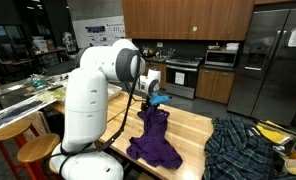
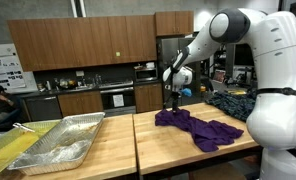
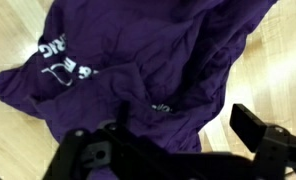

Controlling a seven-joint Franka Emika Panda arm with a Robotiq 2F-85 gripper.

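Observation:
A dark purple garment with white lettering (image 3: pixel 138 95) lies crumpled on the wooden table and fills most of the wrist view. In exterior view 1 the purple cloth (image 1: pixel 156 147) stretches from beneath the gripper towards the near part of the table. My gripper is open above the cloth, its dark fingers spread wide at the bottom of the wrist view with a fold of fabric visible in the gap. From exterior view 2, the gripper (image 2: pixel 172 106) appears low over the far end of the garment (image 2: pixel 203 127); whether it touches is too small to tell.
A dark patterned cloth heap (image 1: pixel 238 150) sits at the right in exterior view 1. Foil trays (image 2: pixel 58 145) stand at the left in exterior view 2. Bare tabletop (image 1: pixel 193 125) lies right of the garment. A person (image 2: pixel 178 75) is behind the table.

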